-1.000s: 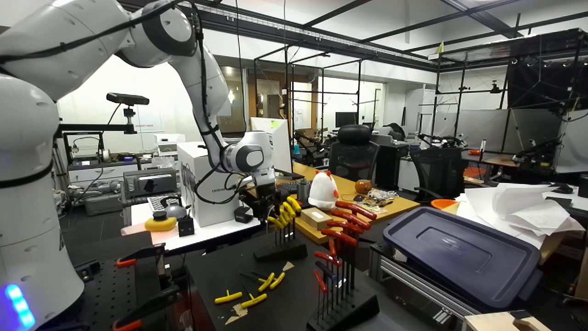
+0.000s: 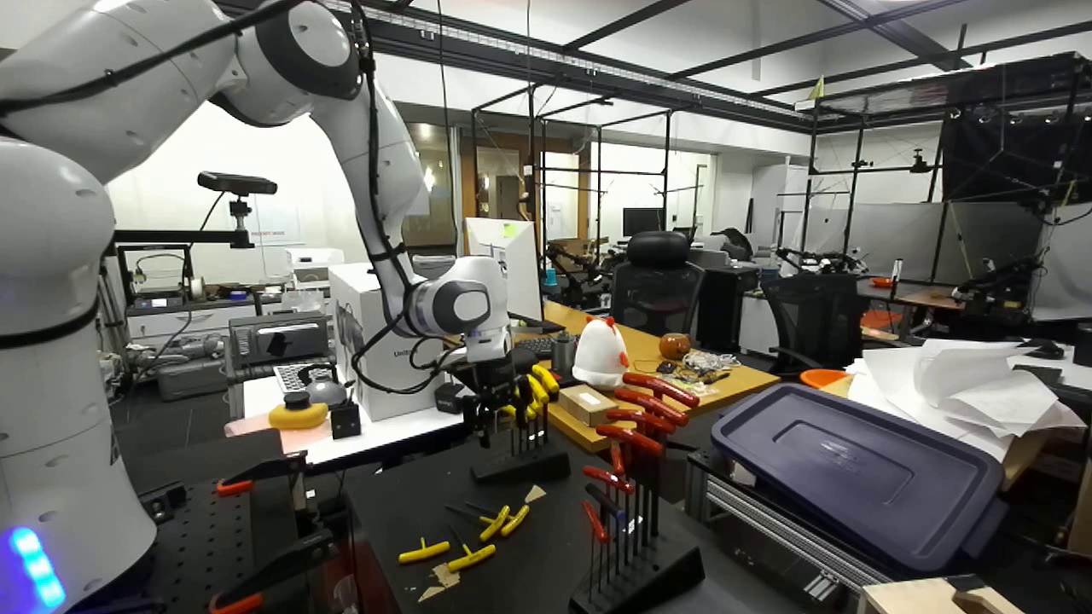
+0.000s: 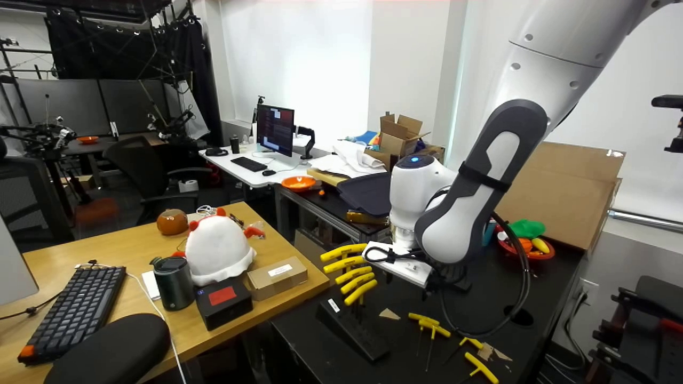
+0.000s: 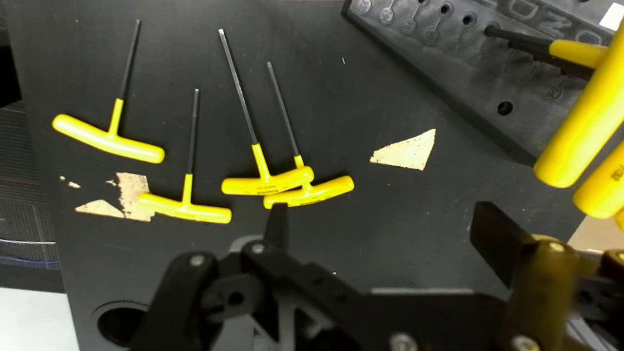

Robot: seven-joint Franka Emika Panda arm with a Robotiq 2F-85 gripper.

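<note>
My gripper stands open in the wrist view, with bare black table between its spread fingers. Beyond the left finger (image 4: 277,225), several loose yellow T-handle hex keys lie flat. One key (image 4: 275,181) has its handle overlapping another key's handle (image 4: 319,192); a third (image 4: 185,207) lies to their left, and one more (image 4: 108,138) farther left. The black holder (image 4: 468,76) at upper right carries upright yellow-handled keys (image 4: 579,123). In exterior view 1 the gripper hangs above the table, close to these upright handles, which it partly hides.
A second holder (image 2: 655,578) with tall red-handled keys stands on the near right of the table. Torn tan scraps (image 4: 409,151) lie on the black surface. A wooden desk (image 3: 282,297) borders the table, holding a white plush (image 3: 217,249) and small boxes.
The hand has turned from a slant to a more upright, downward-facing pose, and its fingers sit lower beside the yellow handles. The loose keys and both holders have not moved.
</note>
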